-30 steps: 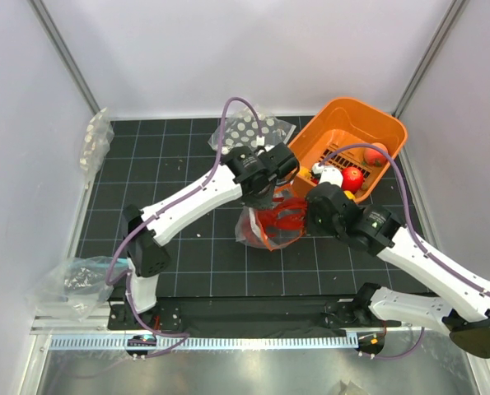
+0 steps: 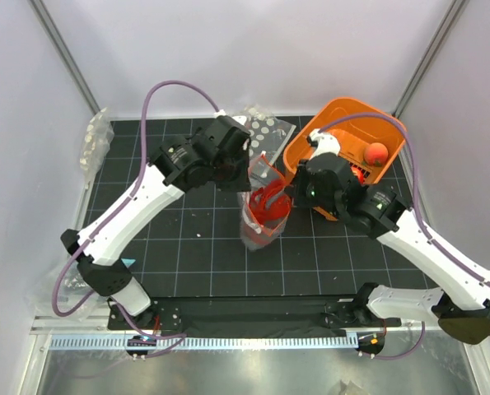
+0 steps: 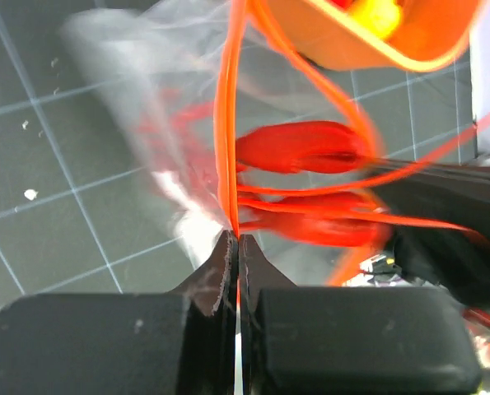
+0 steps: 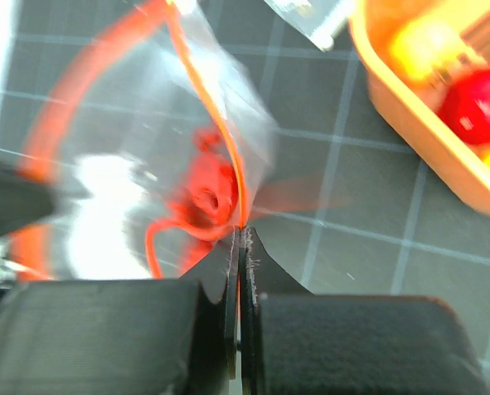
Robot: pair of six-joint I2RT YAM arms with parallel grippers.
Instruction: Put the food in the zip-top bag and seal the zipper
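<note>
The clear zip top bag (image 2: 257,230), with orange-red edging, stands between my grippers, red items (image 2: 269,202) inside it. My left gripper is shut on the thin orange edge of the bag's mouth. My right gripper is shut on the orange edge at the other side. In the left wrist view red pieces (image 3: 302,148) show blurred through the opening, beside a dark part of the other gripper.
The orange bin (image 2: 343,111) at the back right holds a peach (image 2: 375,153) and other round food. Flat patterned bags (image 2: 269,136) lie behind; another clear bag lies at the left. The left floor has a clear plastic bag on it near my left arm's base.
My left arm has moved left and back, and my right gripper has lifted slightly up and left. The bag's mouth has been drawn more upright and narrower.
</note>
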